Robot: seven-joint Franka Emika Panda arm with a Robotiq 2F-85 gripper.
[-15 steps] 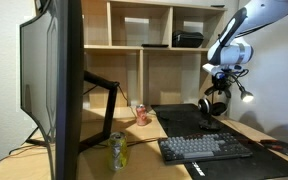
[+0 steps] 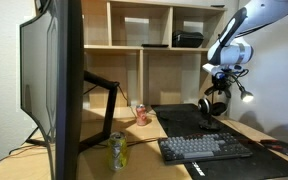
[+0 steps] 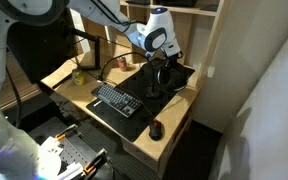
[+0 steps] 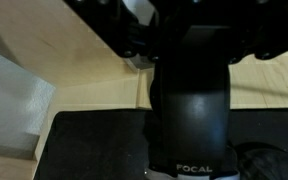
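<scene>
A black pair of headphones [image 2: 219, 106] hangs at the right of the desk, below my gripper [image 2: 224, 82]. In the wrist view the gripper is shut on the headband [image 4: 193, 120], which bears the word FOCAL near its lower end. A dark round ear cup [image 4: 267, 162] shows at the lower right there. From the second exterior view, the headphones [image 3: 165, 74] are above the black desk mat, close to a dark upright shape [image 3: 152, 80]. Whether they touch that shape or the mat, I cannot tell.
A grey keyboard [image 2: 204, 147] lies on the mat's front part, with a black mouse [image 2: 280, 147] to its right. Two cans, one yellowish [image 2: 118, 151] and one red [image 2: 141, 115], stand left of the mat. Wooden shelves [image 2: 127, 66] rise behind; a monitor [image 2: 67, 90] fills the left.
</scene>
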